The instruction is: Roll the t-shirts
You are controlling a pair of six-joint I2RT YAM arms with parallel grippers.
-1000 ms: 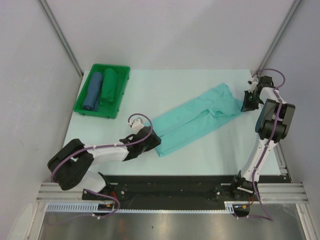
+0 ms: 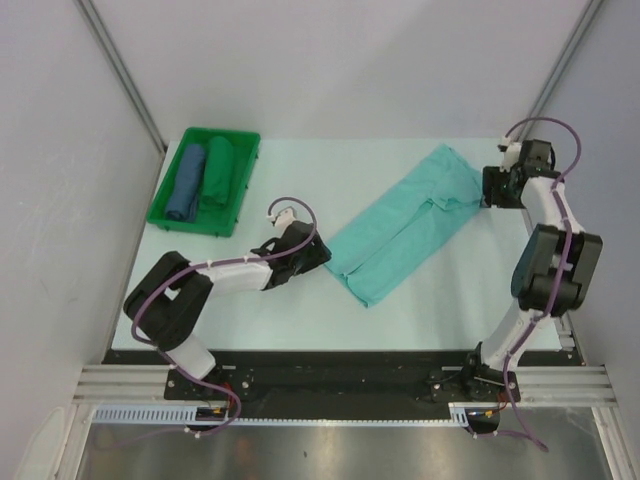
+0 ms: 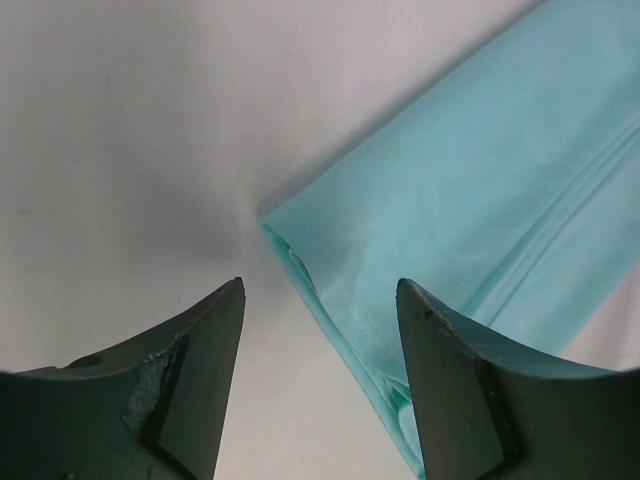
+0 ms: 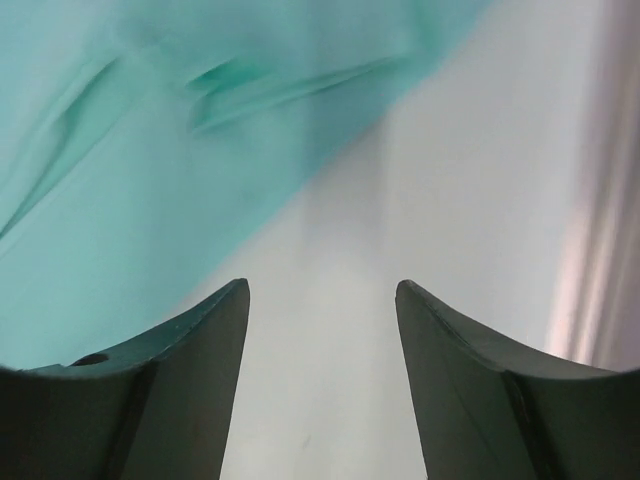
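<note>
One teal t-shirt (image 2: 395, 235) lies diagonally across the middle of the table, folded into a long strip with a lengthwise seam and a bunched fold near its far right end. At its near left end is my left gripper (image 2: 322, 255), fingers apart; in the left wrist view the shirt's corner (image 3: 330, 240) lies ahead of and partly between the fingers, not gripped. My right gripper (image 2: 490, 188) stands open by the far right end. In the right wrist view, blurred teal cloth (image 4: 200, 130) lies beyond the fingers (image 4: 205, 370), and only bare table shows between the tips.
Towards the back left stands a green basket (image 2: 240, 192) holding a rolled blue cloth (image 2: 187, 180) and a rolled green cloth (image 2: 217, 172). White table (image 2: 440, 310) is bare in front of the shirt. Walls rise at both sides.
The shirt's near left end has shifted right and the strip now slants more steeply. My left gripper has moved back and slightly right; the right has risen, ending just off the far end.
</note>
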